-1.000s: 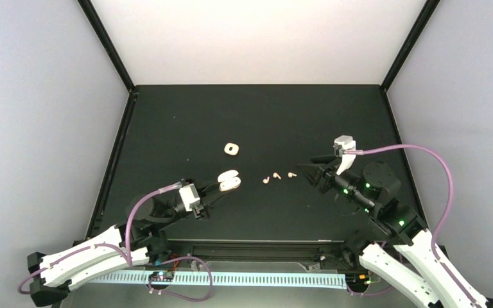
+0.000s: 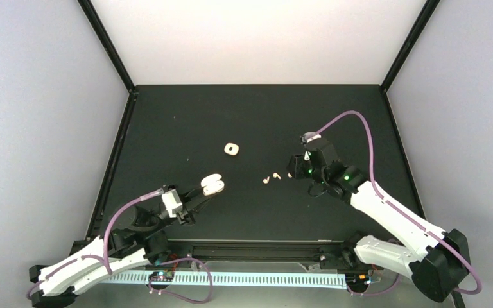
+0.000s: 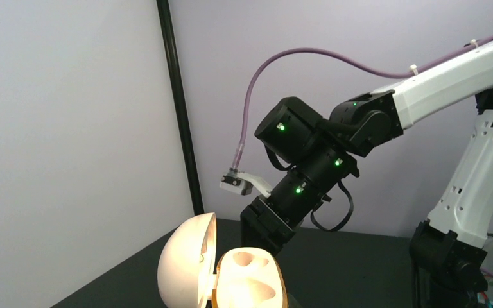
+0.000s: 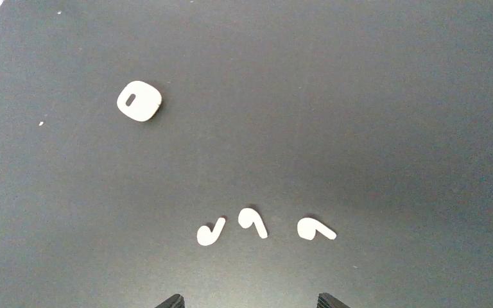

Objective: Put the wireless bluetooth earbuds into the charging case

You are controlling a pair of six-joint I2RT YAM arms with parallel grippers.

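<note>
In the top view my left gripper is shut on the white charging case, raised at the left-centre. In the left wrist view the case has its lid swung open and its earbud wells visible. My right gripper hangs over three white earbuds lying in a row on the black table; its fingertips are apart at the bottom edge of the right wrist view, with nothing between them.
A small white square piece with a slot lies behind the earbuds. The black table is otherwise clear, bounded by pale walls and dark frame posts.
My left gripper has moved left and slightly back toward the body with the case. The right arm has swung leftward and now stands over the earbuds.
</note>
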